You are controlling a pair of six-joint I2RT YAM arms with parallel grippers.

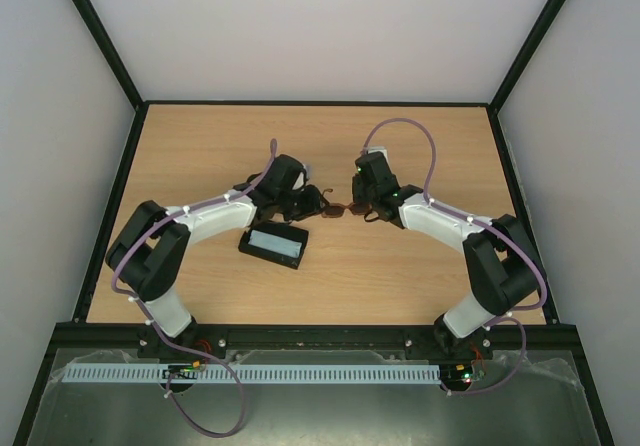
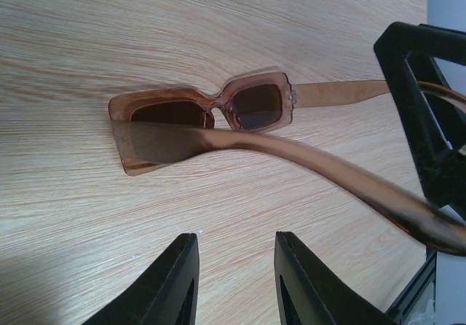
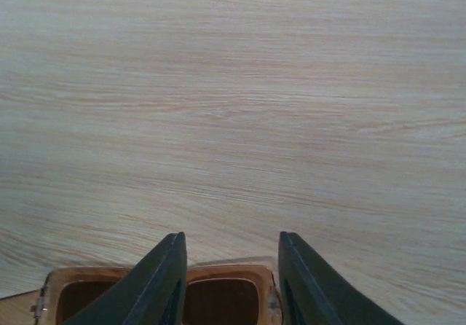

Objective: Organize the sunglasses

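Observation:
The brown sunglasses (image 1: 334,210) lie between my two grippers near the middle of the table, with their temples unfolded. In the left wrist view the frame (image 2: 255,108) is seen with both dark lenses, one temple sweeping across in the foreground. My left gripper is open, with bare wood between its fingers, left of the sunglasses. My right gripper has its fingers apart; part of the sunglasses' rim (image 3: 231,270) shows in and below the gap. Whether the fingers touch it, I cannot tell. A black box (image 1: 248,249) with a pale inside sits below the left gripper.
A black part (image 2: 408,114) juts into the left wrist view from the right, close to the temples. Behind the left gripper, a small dark item (image 1: 243,184) is mostly hidden. The front and back of the table are clear.

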